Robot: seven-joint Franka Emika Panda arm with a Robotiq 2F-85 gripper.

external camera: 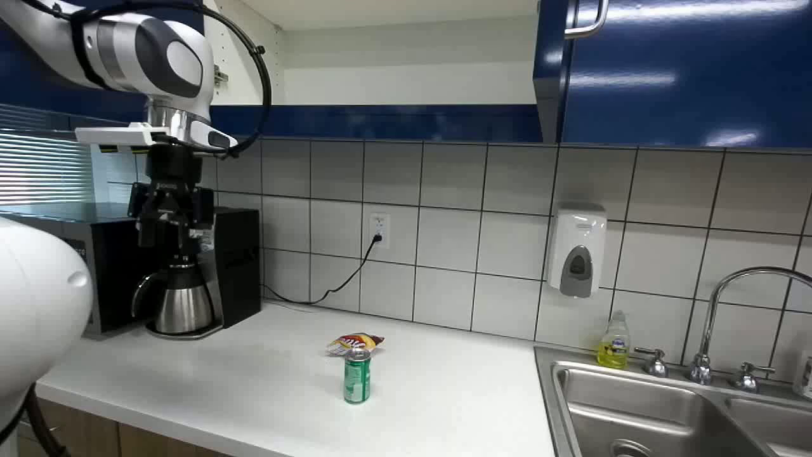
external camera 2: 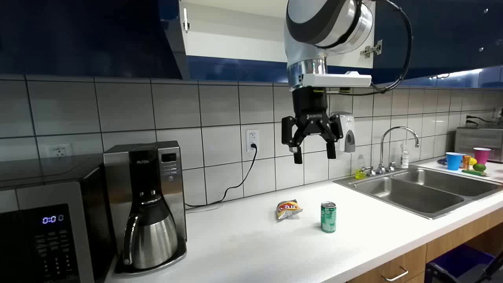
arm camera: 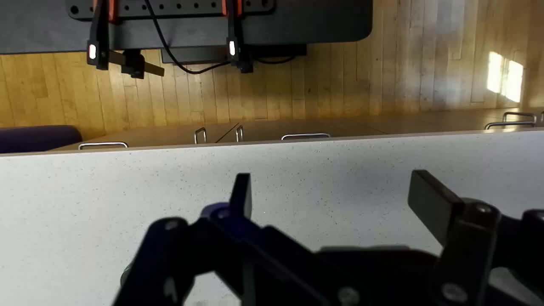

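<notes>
High above the counter hangs my gripper (external camera 2: 313, 159), pointing down, its fingers wide apart and empty. In the wrist view its two fingers (arm camera: 433, 204) stand far from each other over bare white countertop. A green can (external camera 2: 328, 217) stands upright on the counter; only a sliver of its edge (arm camera: 125, 273) shows beside the left finger linkage in the wrist view. Just behind the can lies a crumpled snack bag (external camera 2: 288, 209), red, yellow and silver. The gripper touches neither of them.
A coffee maker with a steel carafe (external camera 2: 155, 231) and a microwave (external camera 2: 52, 221) occupy the left end. The sink (external camera: 639, 407) lies to the right, with a yellow soap bottle (external camera: 613, 344) behind it. Above, a cabinet shelf (external camera: 403, 76) is open and empty where visible. Much counter is clear.
</notes>
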